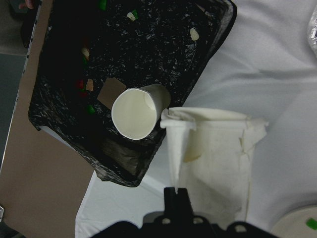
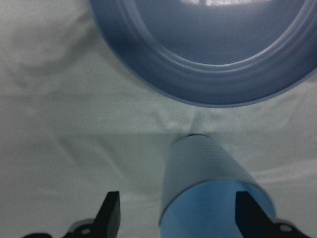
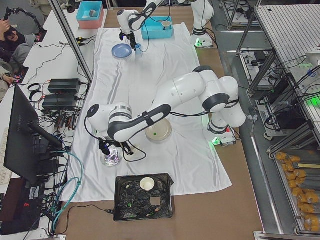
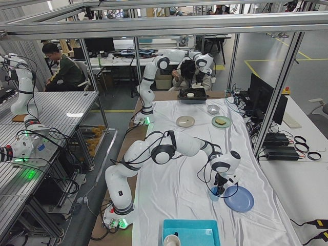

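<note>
My left gripper is shut on a crumpled white paper container (image 1: 213,158), held beside a black plastic-lined tray (image 1: 143,44), which holds a white cup (image 1: 158,99) and small scraps. My right gripper is open around the near end of a light blue cup (image 2: 198,158), which lies just short of a blue plate (image 2: 208,84); contact with the fingers is not visible. A crumpled foil item (image 3: 112,157) lies near my left gripper.
A cream plate (image 3: 159,131) and a green plate (image 4: 221,122) lie on the white cloth. A turquoise bin (image 4: 190,225) stands by the right arm. The cloth's middle is mostly clear.
</note>
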